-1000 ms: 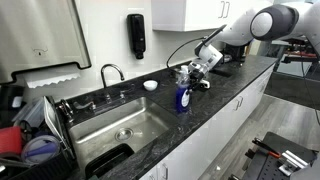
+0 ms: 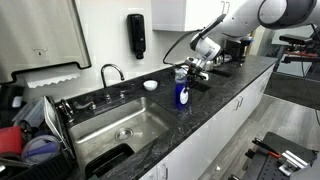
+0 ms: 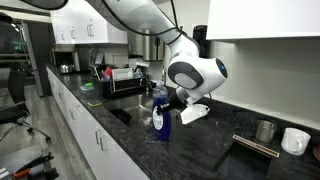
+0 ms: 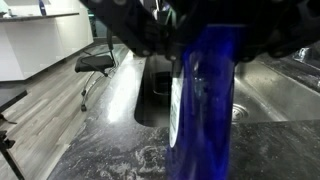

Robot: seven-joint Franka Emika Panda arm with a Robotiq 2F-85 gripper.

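A blue bottle with a white label (image 2: 182,97) stands upright at the counter just right of the sink. My gripper (image 3: 168,104) is shut on its upper part, reaching in from the right. In the wrist view the blue bottle (image 4: 203,110) fills the middle of the picture, its upper end between the dark fingers of my gripper. Whether its base touches the counter I cannot tell.
The steel sink (image 2: 93,139) lies beside the bottle, with a silver faucet (image 2: 112,74) behind it. A white bowl (image 2: 150,85) is near the wall. Metal and white mugs (image 3: 265,131) stand at the far end. The dark countertop (image 3: 150,160) is clear at the front.
The white arm has risen a little and bends more toward the sink. The bottle stays nearly in the same spot, perhaps slightly higher.
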